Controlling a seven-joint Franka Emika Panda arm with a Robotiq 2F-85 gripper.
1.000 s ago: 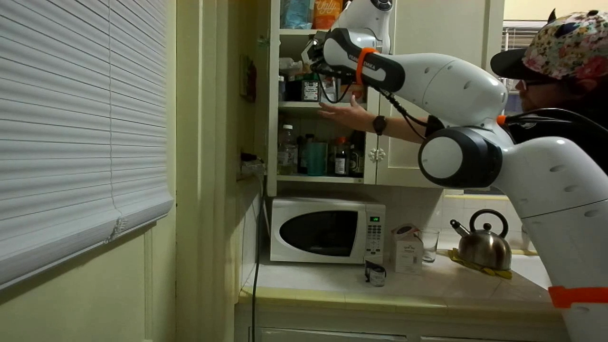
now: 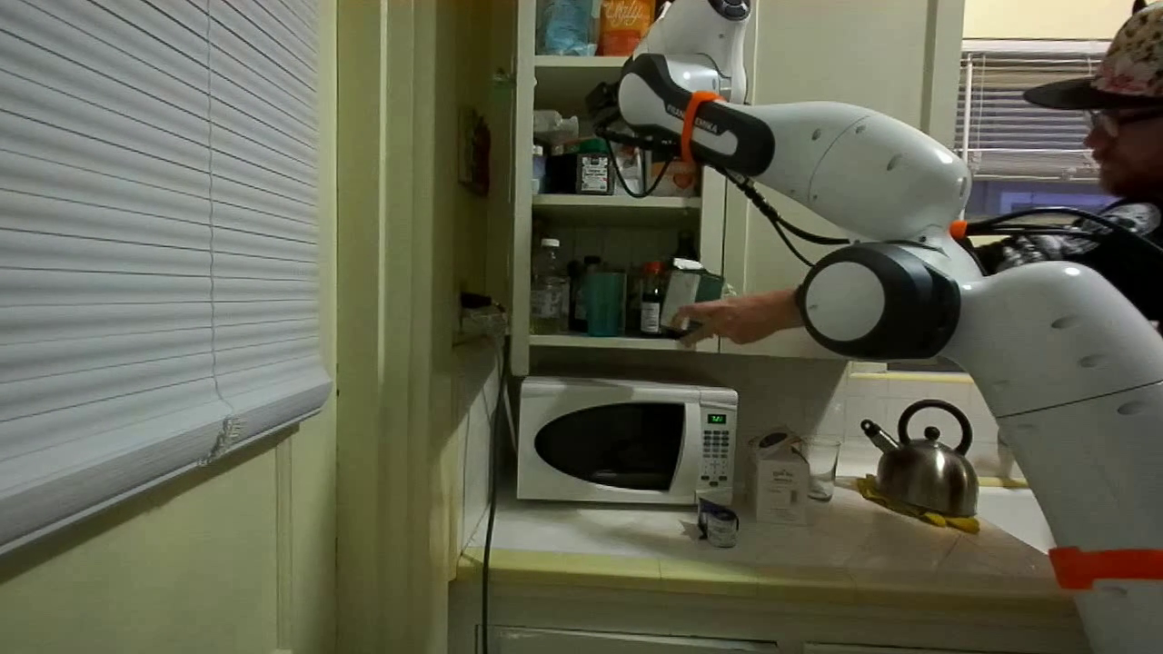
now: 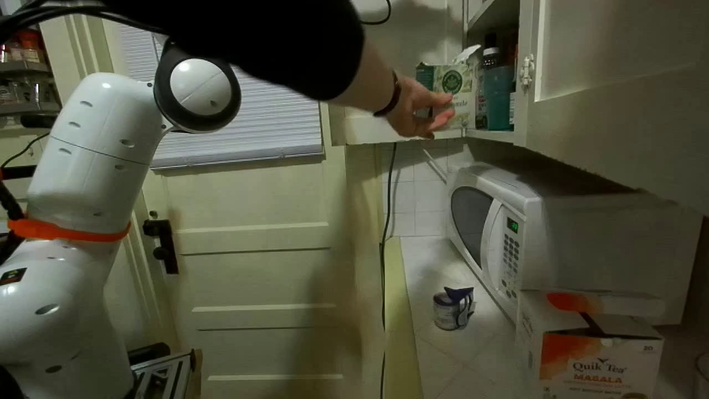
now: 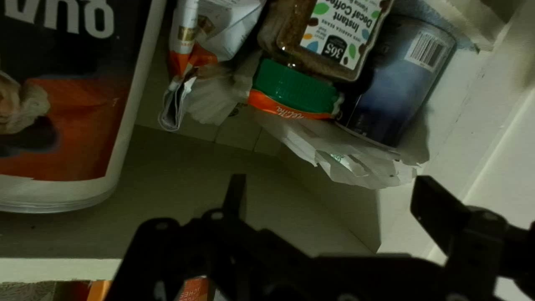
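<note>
High at the open cupboard, my gripper (image 2: 606, 113) is beside the middle shelf. In the wrist view its dark fingers stand wide apart, and nothing is between them. Beyond them a bare patch of shelf (image 4: 200, 170) shows, with a jar with a green lid (image 4: 296, 88), a blue can (image 4: 401, 80) and a crumpled clear bag (image 4: 351, 163) to the upper right. In front of the lower shelf a green and white tea box (image 3: 463, 100) has its top flap up. A person's hand (image 3: 415, 110) is at that box; whether it grips it, I cannot tell.
A large dark and orange tub (image 4: 65, 100) is close on the left in the wrist view. The person's arm reaches beneath my arm. Below are a microwave (image 2: 611, 441), a small can (image 3: 450, 309), an orange and white tea box (image 3: 598, 359) and a kettle (image 2: 927, 469).
The person's hand has moved down from below my gripper to the lower shelf, where the green and white box now shows. The person's head has shifted right. My arm looks still.
</note>
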